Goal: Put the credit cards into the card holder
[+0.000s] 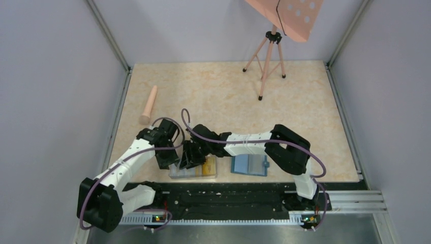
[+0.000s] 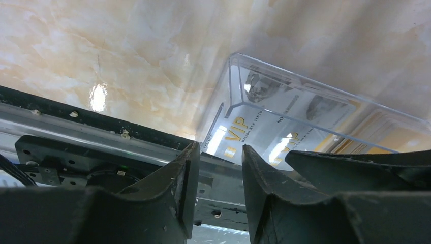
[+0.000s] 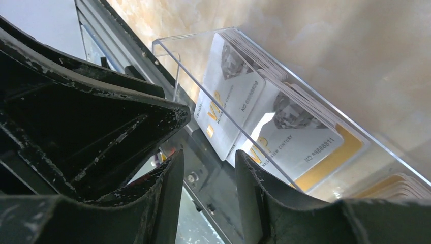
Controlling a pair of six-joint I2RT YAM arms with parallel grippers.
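White VIP cards with a grey picture lie in a clear plastic box, at its left end; gold cards lie at its right end. My left gripper is over the box's left end, its fingers apart with nothing seen between them. Close by on the right, my right gripper hangs above the box, open and empty. In the right wrist view white cards lie overlapping beyond its fingertips. A blue card holder lies flat to the right of the box, partly beneath the right arm.
The two grippers nearly touch; the left one's dark body fills one side of the right wrist view. A pink cylinder lies and a tripod stands farther back. The middle of the table is free. The table's front edge is close to the box.
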